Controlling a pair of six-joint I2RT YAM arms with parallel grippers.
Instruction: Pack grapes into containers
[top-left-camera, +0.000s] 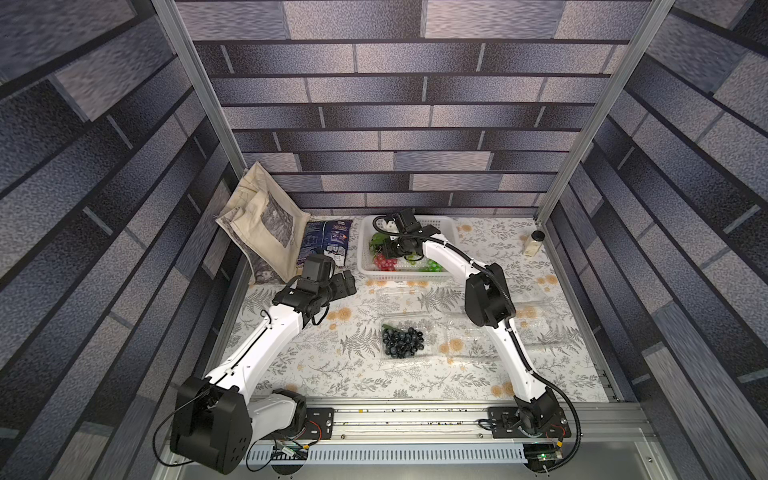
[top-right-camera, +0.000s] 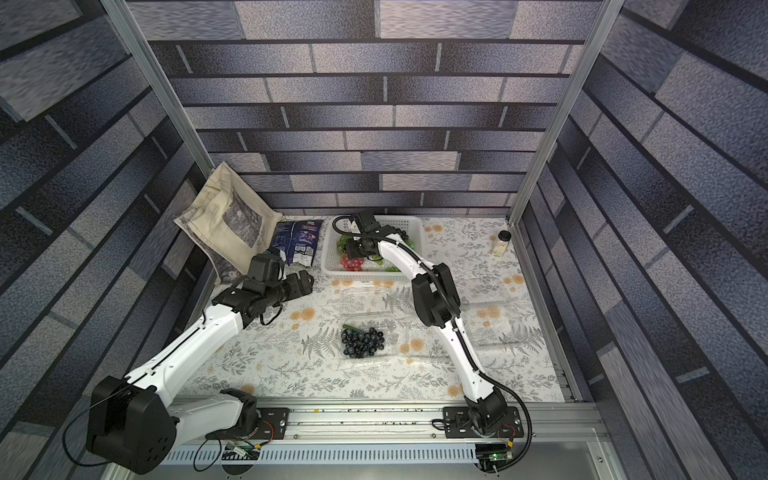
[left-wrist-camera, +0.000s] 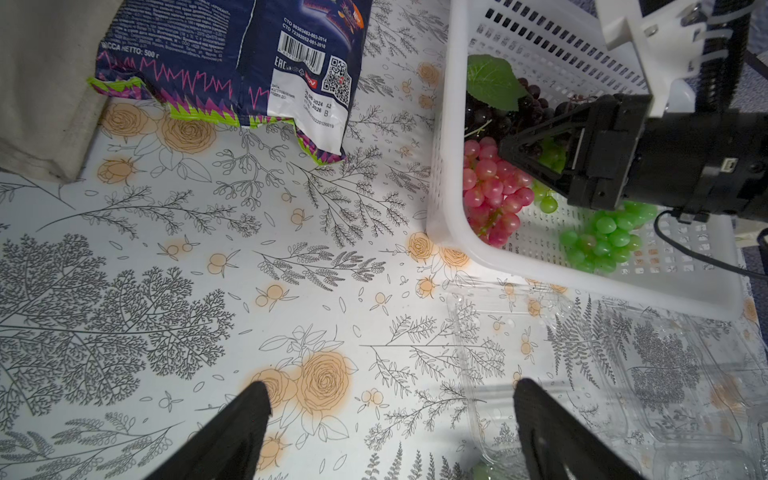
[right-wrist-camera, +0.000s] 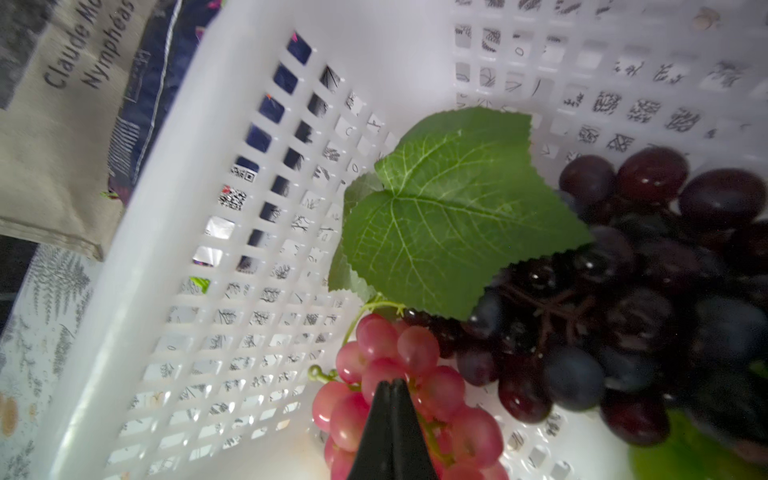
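The white basket (top-left-camera: 406, 275) at the back of the table holds pink grapes (right-wrist-camera: 416, 352), dark grapes (right-wrist-camera: 640, 312) with a green leaf (right-wrist-camera: 464, 208), and green grapes (left-wrist-camera: 601, 240). My right gripper is inside the basket, its shut tips in front of the pink bunch; no grape shows between them. Black grapes (top-left-camera: 402, 342) lie in a clear container near the table's front. Other clear containers (left-wrist-camera: 520, 360) stand in front of the basket. My left gripper is open over bare tablecloth, left of the basket, its fingers wide apart with nothing between.
A cloth bag (top-left-camera: 268, 228) and a blue packet (top-left-camera: 326, 240) stand left of the basket. A small bottle (top-left-camera: 533, 243) with a black cap is at the far right. The front left of the table is clear.
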